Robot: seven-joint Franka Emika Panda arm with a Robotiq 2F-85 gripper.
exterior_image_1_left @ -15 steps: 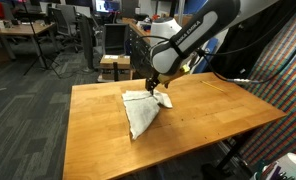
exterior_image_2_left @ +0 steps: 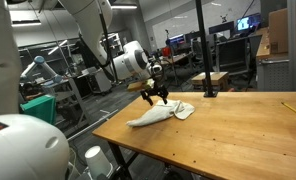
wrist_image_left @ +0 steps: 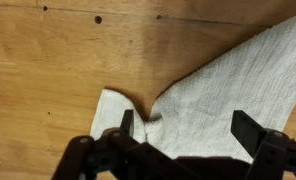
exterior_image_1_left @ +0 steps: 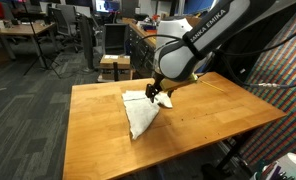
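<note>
A crumpled whitish cloth [exterior_image_1_left: 139, 113] lies spread on the wooden table [exterior_image_1_left: 93, 135]. In exterior view 2 the same cloth [exterior_image_2_left: 160, 112] shows with an uneven outline and folds. Above its right part my gripper [exterior_image_1_left: 156, 97] points downward. The wrist view shows my gripper open, one dark finger [wrist_image_left: 128, 122] at left and the other at right, with the cloth [wrist_image_left: 213, 105] below them. Nothing is held between the fingers. A separate-looking corner of the cloth [wrist_image_left: 110, 108] pokes out near the left finger; whether the fingertips touch the fabric I cannot tell.
Bare tabletop [exterior_image_2_left: 238, 135] stretches out beside the cloth. A thin yellow stick [exterior_image_2_left: 295, 109] lies near one edge of the table. Behind the table stands a monitor [exterior_image_1_left: 116, 40] and a cardboard box [exterior_image_2_left: 282, 38].
Over the last second my arm has moved sideways, keeping the gripper at about the same height above the cloth. The cloth appears unmoved.
</note>
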